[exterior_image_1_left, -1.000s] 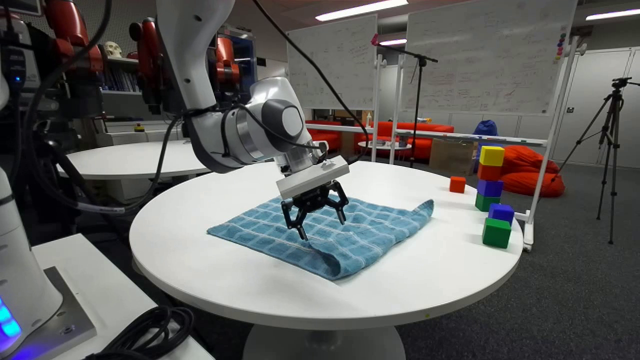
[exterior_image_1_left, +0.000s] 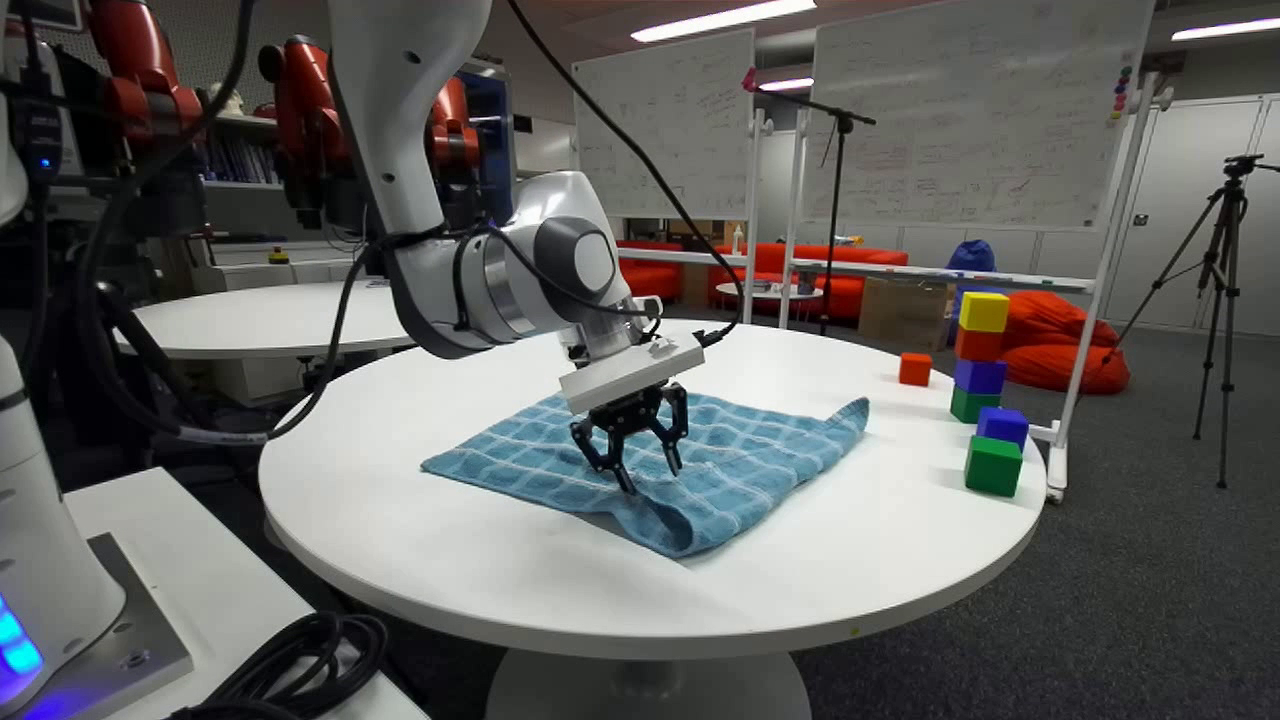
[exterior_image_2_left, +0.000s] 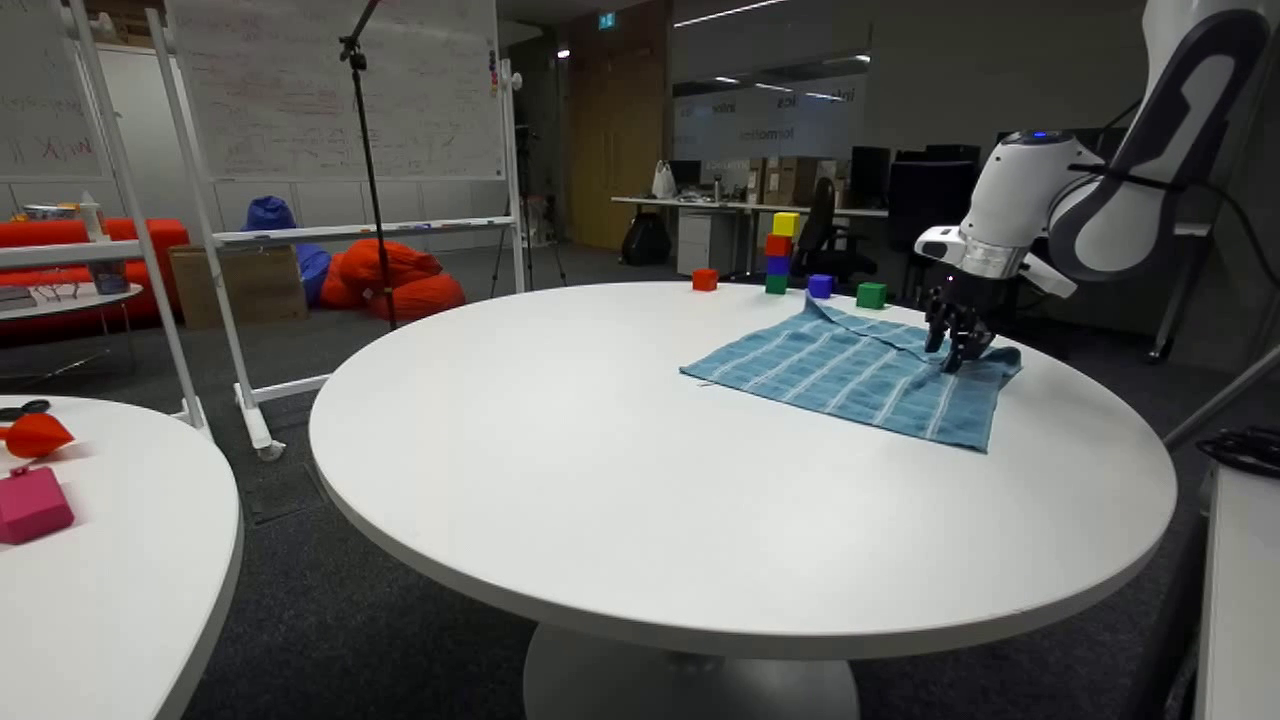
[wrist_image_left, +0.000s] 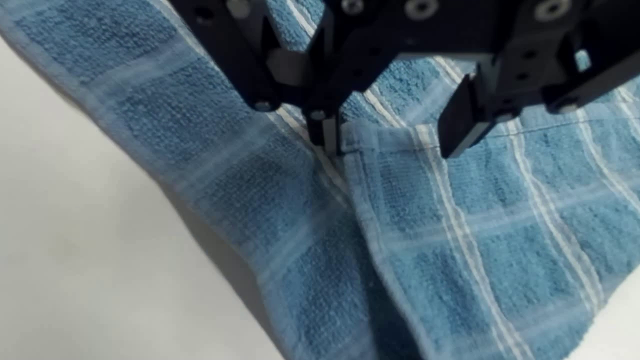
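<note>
A blue checked towel (exterior_image_1_left: 744, 462) lies on the round white table, its near corner folded back over itself. In exterior view 1 my gripper (exterior_image_1_left: 651, 481) points down at the towel near that fold, its fingers spread apart. Seen from the wrist, the folded-over corner of the towel (wrist_image_left: 408, 198) has its hemmed tip by the left finger (wrist_image_left: 328, 133), and the right finger (wrist_image_left: 460, 120) stands over the flap. The fingers are partly open, with a clear gap between them. Whether the fingertips press on the cloth is hard to tell. Exterior view 2 shows the gripper (exterior_image_2_left: 944, 360) low at the towel's far right part.
On the table's far side stands a stack of coloured blocks (exterior_image_1_left: 980, 360), with a red block (exterior_image_1_left: 914, 368), a blue block (exterior_image_1_left: 1003, 425) and a green block (exterior_image_1_left: 993, 466) beside it. The white table (exterior_image_2_left: 576, 480) is bare in front of the towel in exterior view 2.
My gripper has come down and slightly right, closer to the towel, and its fingers stand nearer together. The towel's near folded edge has shifted slightly to the right.
</note>
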